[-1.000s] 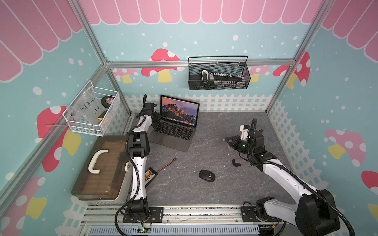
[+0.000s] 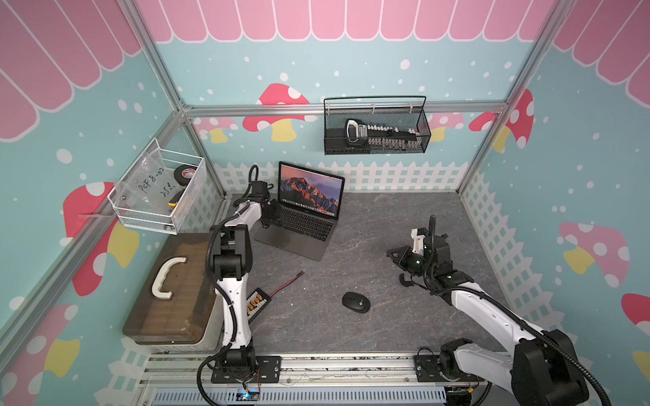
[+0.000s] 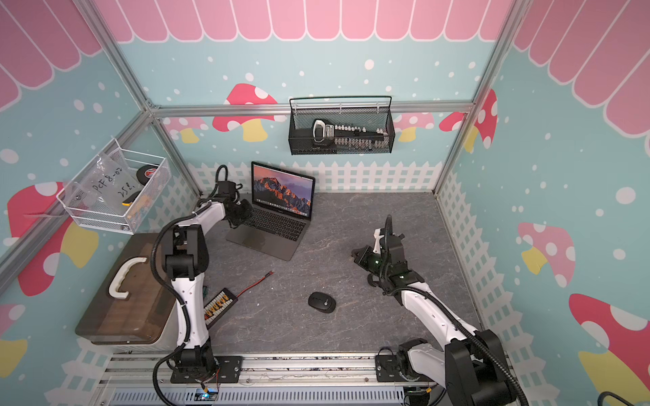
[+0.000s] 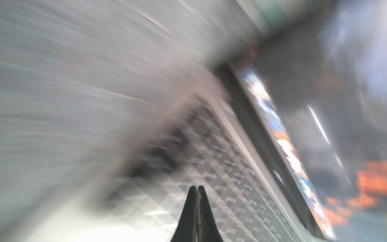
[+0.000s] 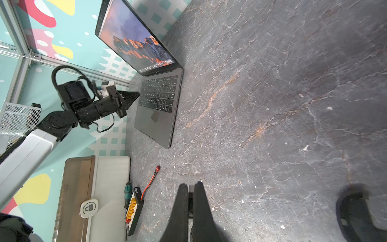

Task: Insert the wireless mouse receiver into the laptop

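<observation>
The laptop (image 2: 294, 238) stands open at the back left, screen lit. My left gripper is shut, nothing showing between its fingers; in the right wrist view its tips (image 5: 137, 94) are at the laptop's left edge, contact unclear. Over the right half of the table, apart from the laptop, my right gripper is shut with a small grey-tipped black piece, apparently the receiver (image 5: 191, 197), between its fingers. The wireless mouse (image 2: 356, 302) lies at the front middle. The laptop's ports cannot be made out; the left wrist view is blurred.
A black curved piece (image 2: 406, 279) lies by the right gripper. A toolbox (image 2: 176, 291) and a connector board with red lead (image 2: 256, 303) lie at the left. A wire basket (image 2: 376, 128) hangs at the back. The table between laptop and right arm is clear.
The laptop has shifted slightly right. My left gripper moved slightly right at the laptop's left side. My right gripper came a little toward the front, nearer the curved piece.
</observation>
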